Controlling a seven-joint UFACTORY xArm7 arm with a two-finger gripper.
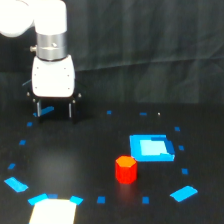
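A red six-sided block (pixel 126 170) stands on the dark table in the lower middle of the camera view. Behind it and a little to the right lies a shallow blue tray (pixel 135 157) with a pale patch inside. At the upper left hangs the white arm, and its gripper (pixel 55 108) stands open, dark fingers (pixel 71 108) spread wide with nothing seen between them. The gripper is well apart from both block and tray.
A cream square (pixel 53 212) is cut off by the bottom edge. Blue tape strips (pixel 184 193) and small blue marks dot the table. The table between the gripper and the block is bare, and a dark curtain (pixel 150 55) closes off the back.
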